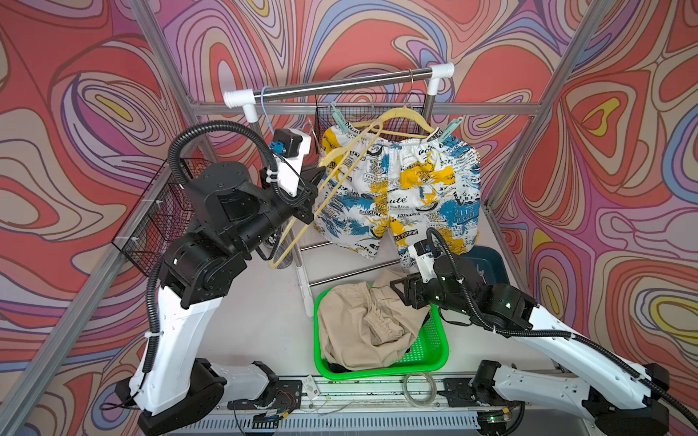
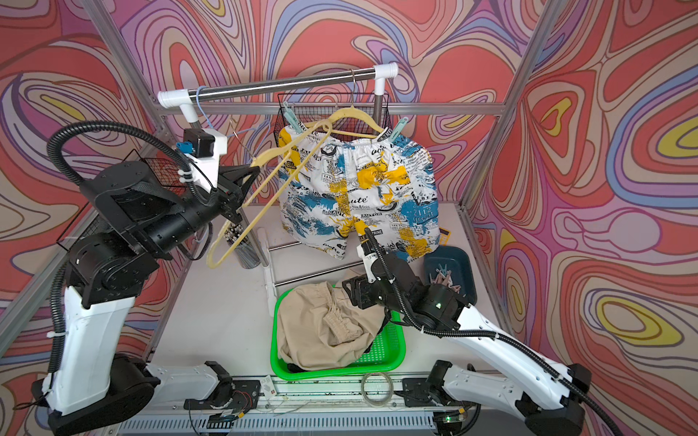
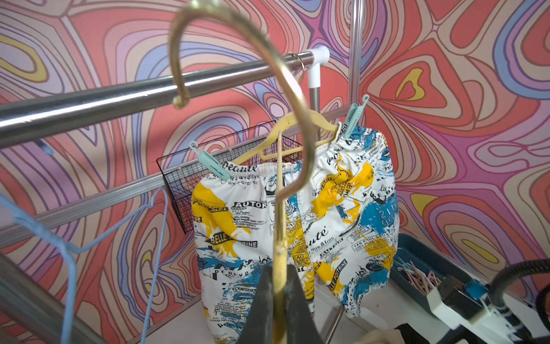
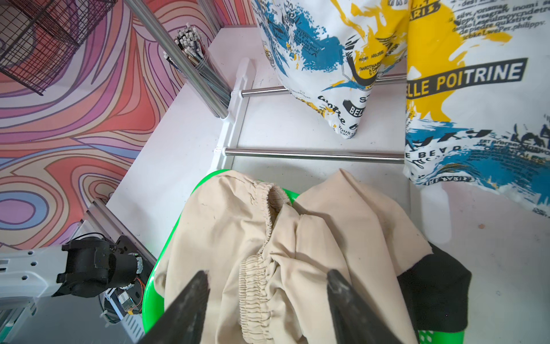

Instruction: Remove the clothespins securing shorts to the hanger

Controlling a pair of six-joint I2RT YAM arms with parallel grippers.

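Note:
White shorts (image 1: pixel 407 181) with blue and yellow print hang from a yellow hanger (image 1: pixel 404 114) on the metal rail (image 1: pixel 334 85). Two teal clothespins, one at the left (image 3: pixel 209 162) and one at the right (image 3: pixel 356 117) of the waistband, clip them on. My left gripper is shut on a second, bare yellow hanger (image 3: pixel 279 223), whose hook stands up close to the rail in the left wrist view. Low in front of the shorts, my right gripper is part open with nothing between its fingers, over the beige garment.
Below, a green basket (image 1: pixel 440 356) holds the beige garment (image 1: pixel 356 319). A dark blue bin (image 2: pixel 465 272) with clothespins stands at the right. A blue wire hanger (image 3: pixel 63 246) hangs at the rail's left end; wire baskets (image 1: pixel 156 225) are at the left.

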